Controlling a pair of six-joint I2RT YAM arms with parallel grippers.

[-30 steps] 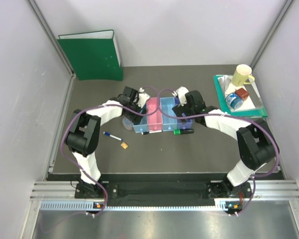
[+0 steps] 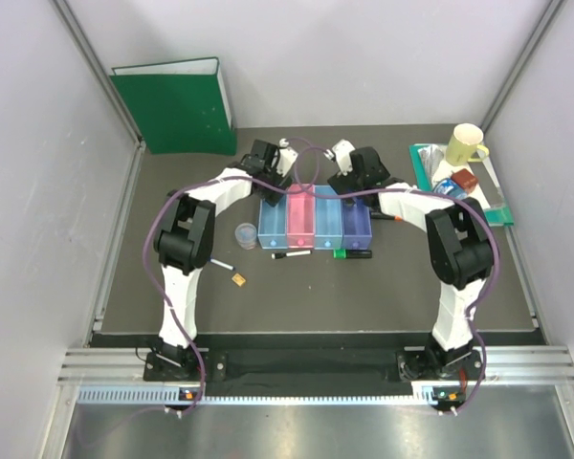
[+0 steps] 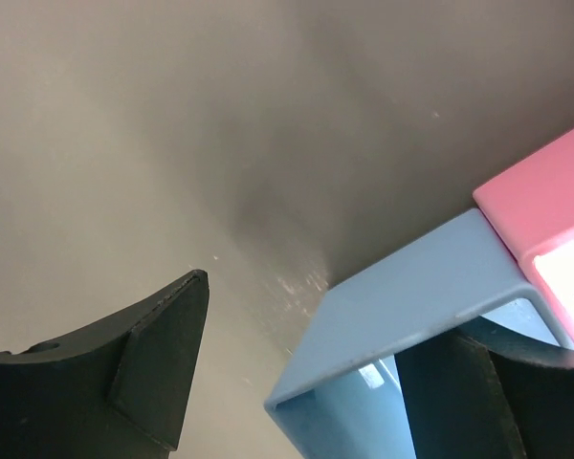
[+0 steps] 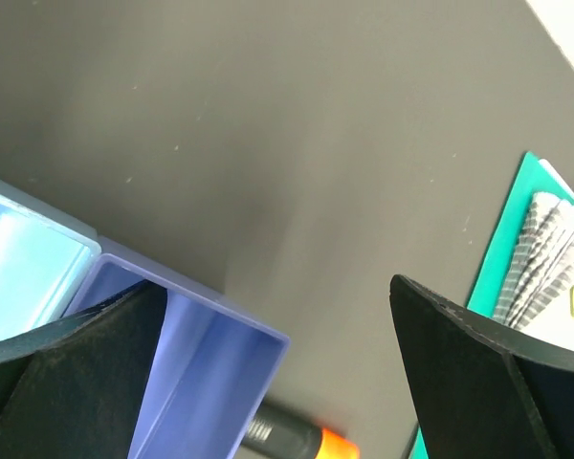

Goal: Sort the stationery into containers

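Four compartments stand side by side mid-table: light blue (image 2: pixel 272 226), pink (image 2: pixel 300 215), light blue (image 2: pixel 328 218) and darker blue (image 2: pixel 357 226). My left gripper, part open, is at the back of the leftmost one, one finger over its rim. My right gripper stands open at the back of the darker blue one, one finger over it. Markers lie in front: a white one (image 2: pixel 291 254), a green-black one (image 2: pixel 352 253), a blue-white one (image 2: pixel 222 265). A dark orange-ended pen (image 4: pixel 282 430) lies beside the right end.
A teal tray (image 2: pixel 419 164) with mug, can and other items is at back right. A green binder (image 2: pixel 172 110) stands at back left. A clear cup (image 2: pixel 246 236) and small yellow card (image 2: pixel 238 279) lie to the left. The front table is otherwise clear.
Both arms have moved toward the back of the table, my grippers now at the compartments' rear edge. The compartments have shifted slightly.
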